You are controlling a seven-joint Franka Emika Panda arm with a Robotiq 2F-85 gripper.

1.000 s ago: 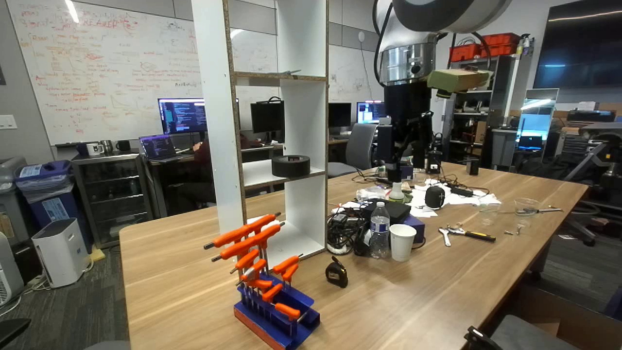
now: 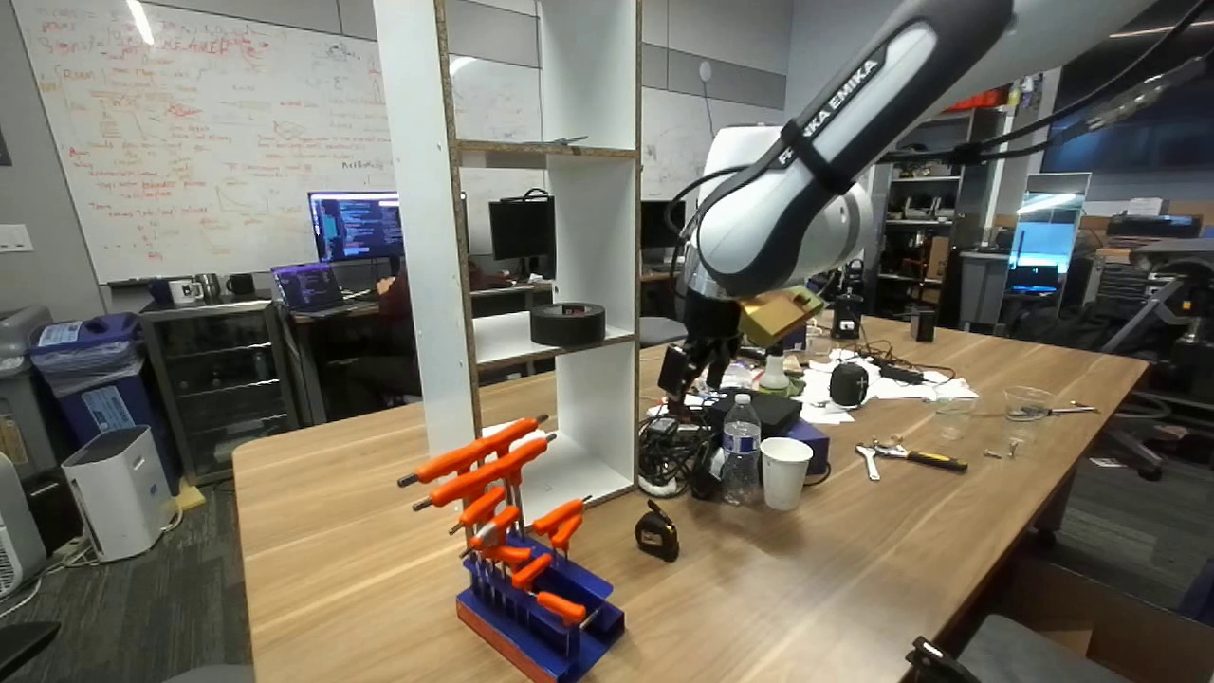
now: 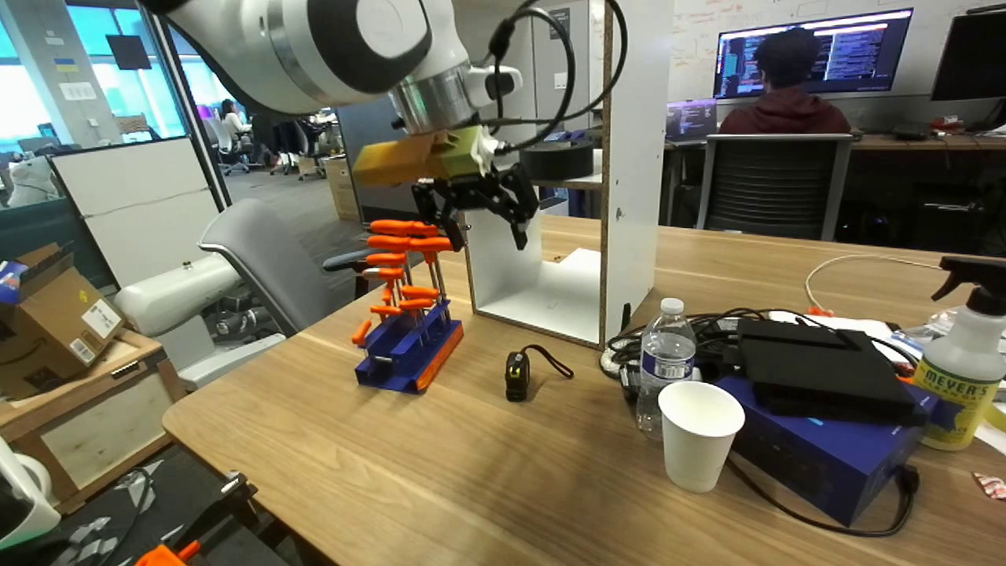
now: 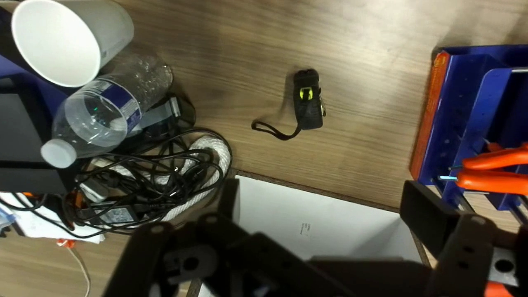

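My gripper is open, its two black fingers wide apart with nothing between them. In exterior view 2 the gripper (image 3: 490,240) hangs in the air in front of the white shelf unit (image 3: 633,189), well above the table. A small black tape measure (image 4: 307,99) with a wrist loop lies on the bare wood, apart from the fingers. A black roll of tape (image 2: 568,324) rests on a middle shelf. The blue stand of orange-handled hex keys (image 3: 408,344) is on the table beside the shelf unit.
A clear water bottle (image 3: 666,358) and a white paper cup (image 3: 699,434) stand close together. Tangled black cables (image 4: 158,183) lie beside them, near a blue box (image 3: 811,457) with a black device on top. The front of the table (image 3: 528,472) is clear.
In exterior view 1 the arm has swung and tilted; its gripper has shifted left toward the shelf unit. The objects on the table and shelf have stayed where they were.
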